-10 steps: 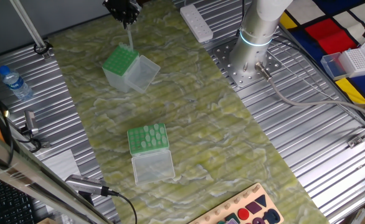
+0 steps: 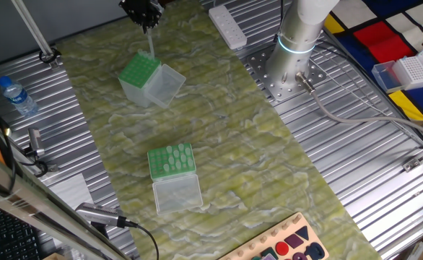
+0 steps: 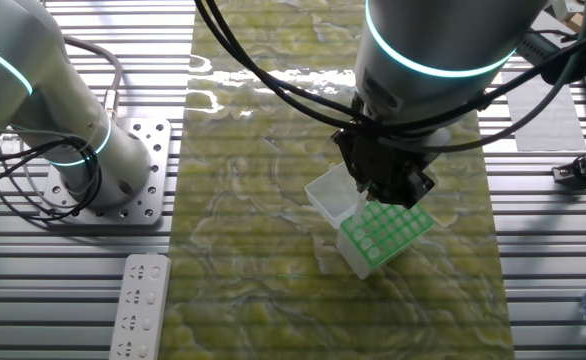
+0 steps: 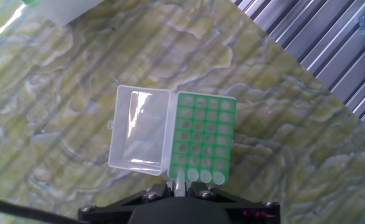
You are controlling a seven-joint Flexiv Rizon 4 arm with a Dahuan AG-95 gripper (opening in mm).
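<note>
My gripper is shut on a slim translucent tube, which hangs down to the back edge of a green-topped tip rack. In the wrist view the held tube points at the corner hole of the row nearest my fingers, beside the open lid. Whether its lower end sits inside the hole cannot be told. Three round white caps fill the rest of that row; the other holes look empty. From exterior view 2, the gripper stands over the rack's lid-side corner.
A second green rack, holding several tubes, lies open farther along the green mat. A wooden shape board is at the mat's end. A power strip and a water bottle flank the mat. Clear mat separates the racks.
</note>
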